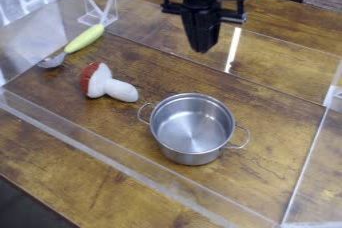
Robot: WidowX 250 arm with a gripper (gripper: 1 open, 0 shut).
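My black gripper [203, 44] hangs over the back middle of the table, shut, with nothing seen between its fingers. Below it at the front middle stands an empty steel pot [193, 130] with two wire handles. A red and white toy mushroom [110, 85] lies left of the pot. Farther back on the left is a metal spoon with a yellow-green handle [54, 60].
Clear plastic walls border the wooden table [281, 122] at left, front, right and back. A thin white glare of light shows on the clear plastic at the back by the gripper. The table right of the pot is bare.
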